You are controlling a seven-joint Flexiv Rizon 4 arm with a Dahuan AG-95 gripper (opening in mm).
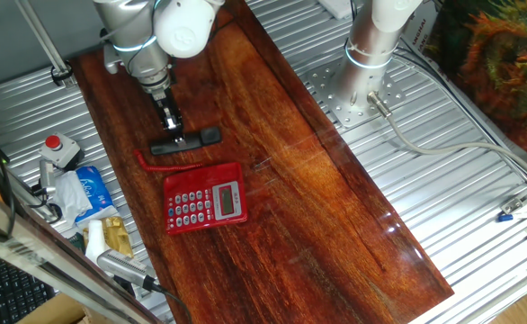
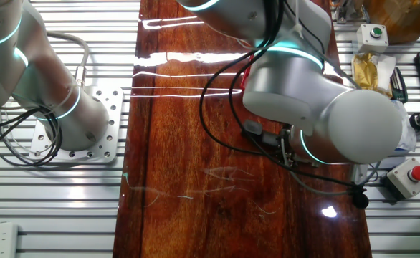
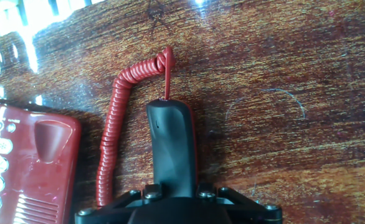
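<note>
A red desk telephone (image 1: 204, 199) with silver keys and a small display lies on the dark wooden table; part of its body (image 3: 42, 152) shows at the wrist view's left edge. Beside it is the black handset (image 1: 200, 136), its coiled red cord (image 3: 113, 124) running from one end. My gripper (image 1: 180, 139) reaches down onto the handset's middle. In the wrist view the gripper appears shut on the handset (image 3: 171, 143), one finger close against each side. Whether the handset touches the table cannot be told. The arm covers most of this in exterior view 2.
Left of the table lie a red stop button (image 1: 54, 142), a blue tissue pack (image 1: 91, 191) and a white handheld tool (image 1: 120, 264). The table's front right portion (image 1: 335, 243) is clear.
</note>
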